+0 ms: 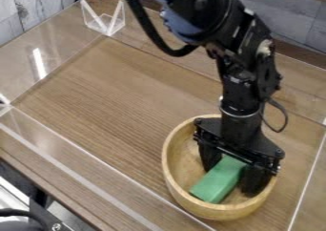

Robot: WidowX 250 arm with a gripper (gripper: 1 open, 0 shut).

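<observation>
My black gripper (237,154) reaches down from the top of the view into a wooden bowl (181,169) at the lower right of the table. A green block (216,182) lies tilted in the bowl, partly under the gripper's fingers. The dark fingers overlap the block's upper end and the bowl's inside, so whether they are shut or grip the block is unclear.
The wooden table (102,101) is clear to the left of the bowl. A transparent plastic piece (105,15) stands at the back left edge. A grey wooden wall (293,25) runs behind the table.
</observation>
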